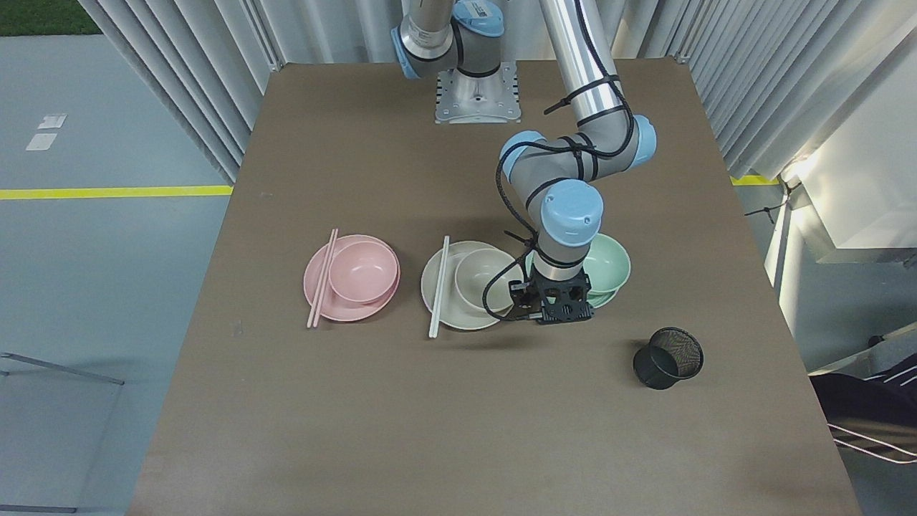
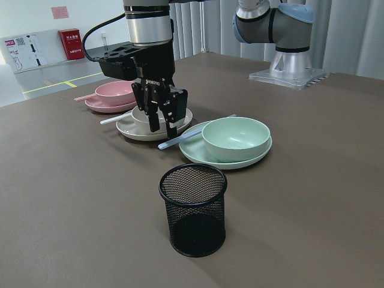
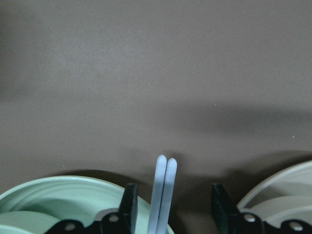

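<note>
My gripper hangs open low over the light blue chopsticks (image 3: 159, 195), which lie between its fingers at the rim of the green plate (image 3: 68, 195); in the left view the gripper (image 2: 162, 126) is just beside them. The green bowl (image 2: 236, 135) sits on that plate. In the front view the gripper's body hides most of these chopsticks. The white plate (image 1: 464, 318) with bowl and white chopsticks (image 1: 439, 288) is beside it.
A pink plate (image 1: 344, 311) with pink bowl and chopsticks lies at the left. A black mesh cup (image 1: 668, 358) stands at the front right. The table's front is otherwise clear. My own arm (image 1: 475, 86) stands at the back.
</note>
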